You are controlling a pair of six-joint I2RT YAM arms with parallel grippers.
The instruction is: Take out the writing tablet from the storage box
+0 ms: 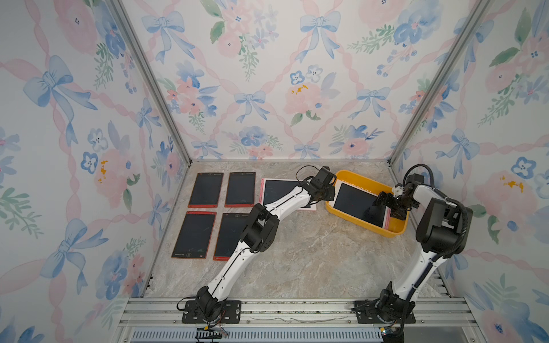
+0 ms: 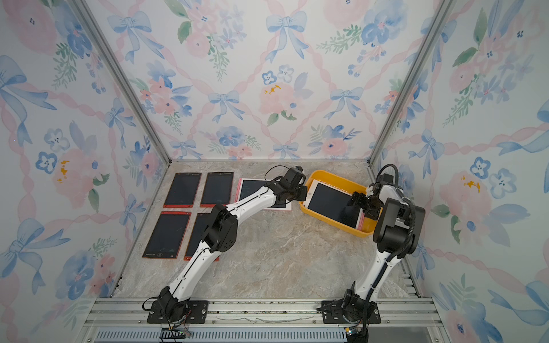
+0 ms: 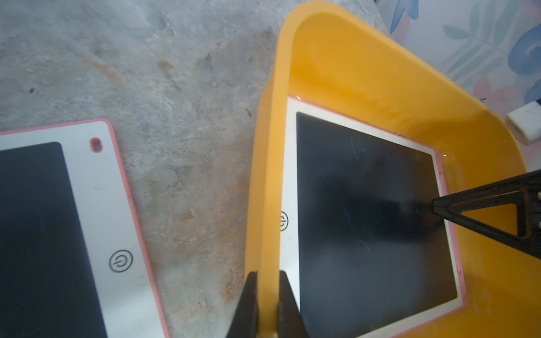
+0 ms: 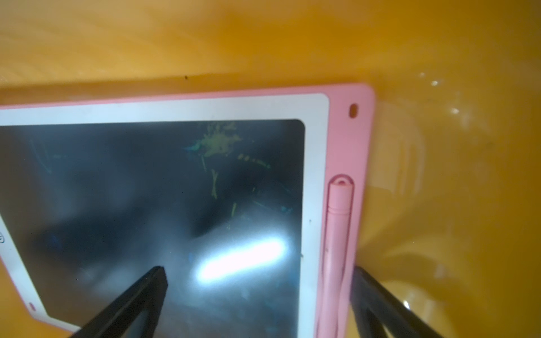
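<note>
The yellow storage box (image 1: 366, 225) stands at the table's right. Inside it, a white writing tablet (image 1: 357, 203) with a dark screen lies flat, its pink stylus (image 4: 337, 242) along the right end. In the left wrist view, my left gripper is shut on the box's left rim, one finger on each side of the wall. My right gripper is open over the tablet's right end. One of its fingers (image 4: 143, 295) is over the screen, the other just past the stylus edge. Whether they touch the tablet cannot be told.
Another white tablet (image 3: 93, 186) lies left of the box, partly under my left arm. Several red-edged dark tablets (image 1: 206, 188) lie at the table's left. Bare tabletop (image 1: 320, 251) spreads in front of the box.
</note>
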